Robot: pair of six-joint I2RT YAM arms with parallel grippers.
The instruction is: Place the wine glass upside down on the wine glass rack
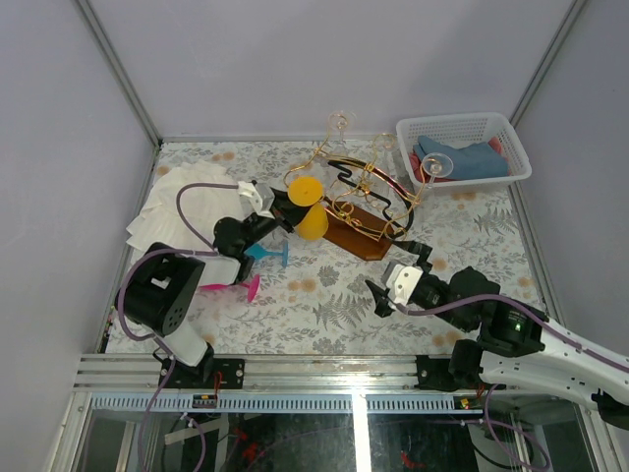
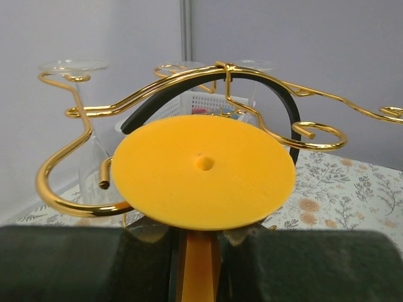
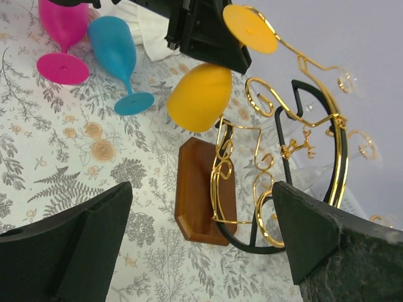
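Note:
My left gripper [image 1: 295, 208] is shut on the stem of a yellow wine glass [image 3: 200, 97], which hangs upside down, its flat round foot [image 2: 204, 173] on top and its bowl below the fingers. Glass and gripper are at the near left side of the gold and black wine glass rack [image 1: 366, 192], beside its curled hooks; whether they touch is unclear. The rack's brown wooden base [image 3: 195, 189] rests on the table. Clear glasses [image 1: 433, 169] hang from the rack's far and right arms. My right gripper [image 1: 398, 280] stands open and empty, to the right in front of the rack.
A pink glass [image 3: 63, 66] and a blue glass [image 3: 129, 94] lie on the table at the left, near a white cloth [image 1: 182, 211]. A white basket [image 1: 521, 167] with cloths stands at the back right. The table's front middle is clear.

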